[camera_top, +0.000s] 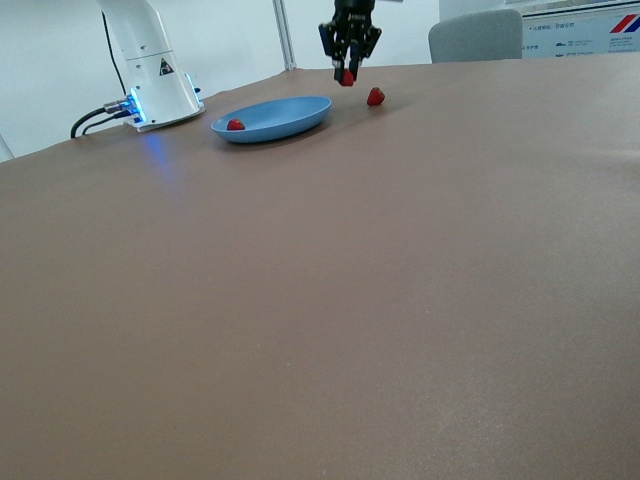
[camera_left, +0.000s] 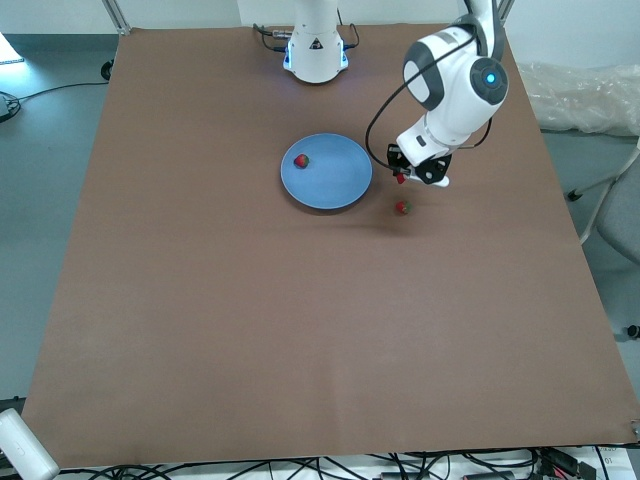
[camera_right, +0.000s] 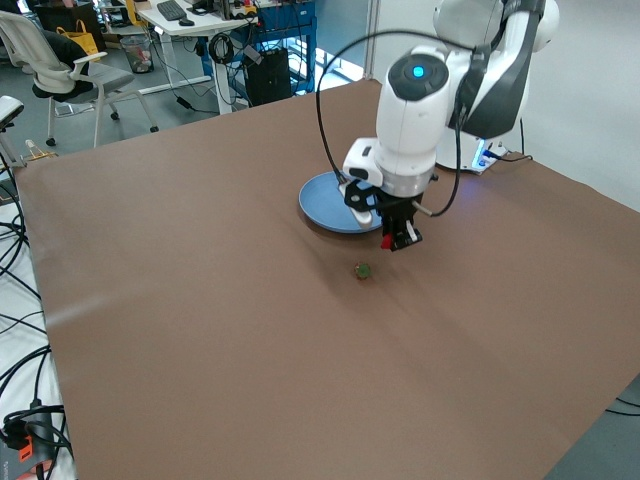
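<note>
A blue plate (camera_left: 326, 180) holds one strawberry (camera_left: 301, 161) toward its upper left. My gripper (camera_top: 347, 70) hangs just right of the plate, shut on a red strawberry (camera_top: 347, 80), which also shows at the gripper's lower end in the right view. A loose strawberry (camera_left: 403, 208) lies on the brown table just right of the plate, below the gripper in the left view; its green top (camera_right: 363, 271) shows in the right view.
The white robot base (camera_left: 316, 55) with cables stands behind the plate. The near part of the brown table (camera_left: 320, 330) is clear. A grey chair (camera_top: 475, 38) stands beyond the table edge.
</note>
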